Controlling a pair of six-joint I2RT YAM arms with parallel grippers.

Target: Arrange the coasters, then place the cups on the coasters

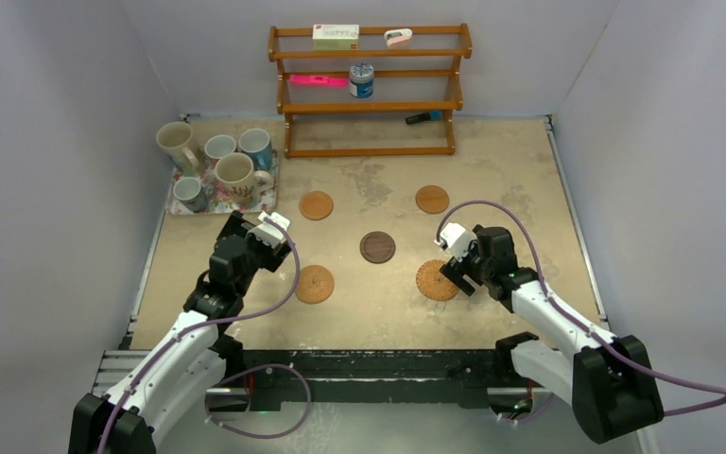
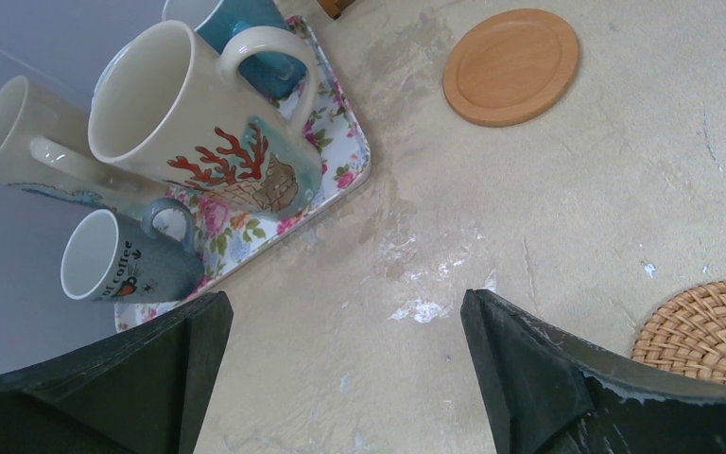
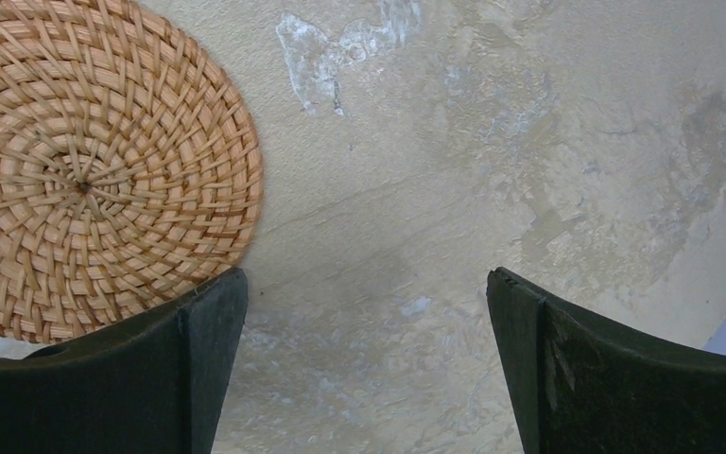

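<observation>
Several cups crowd the floral tray at the back left. In the left wrist view these include a large coral-patterned mug, a small grey cup, a blue cup and a tall cream mug. My left gripper is open and empty, in front of the tray. My right gripper stands open beside a woven coaster, one finger against or over its edge; I cannot tell which. Another woven coaster lies right of the left gripper.
Two plain tan coasters lie farther back, with a dark brown coaster mid-table. Behind them stands a wooden rack holding a box, a jar and small items. Bare table separates the coasters.
</observation>
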